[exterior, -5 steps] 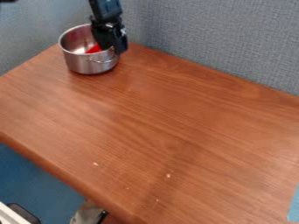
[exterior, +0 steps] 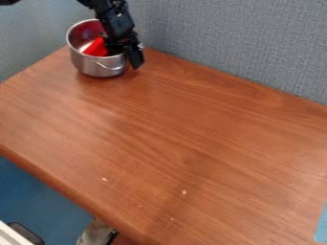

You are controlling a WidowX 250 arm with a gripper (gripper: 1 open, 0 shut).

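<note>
A steel pot (exterior: 98,66) with a wire handle stands in the far left corner of the wooden table. Inside it lies a red object (exterior: 94,48). My black gripper (exterior: 128,55) reaches down from the top over the pot's right side, partly hiding the red object. Whether its fingers are open or shut, or hold anything, is hard to make out.
The wooden table (exterior: 192,153) is otherwise bare apart from small specks. Grey padded walls (exterior: 243,48) border its back and left. Blue floor and some small gear show beyond the lower left edge.
The gripper has moved slightly at the pot's right side, and more of the red object shows than a second ago. The pot stands in about the same place.
</note>
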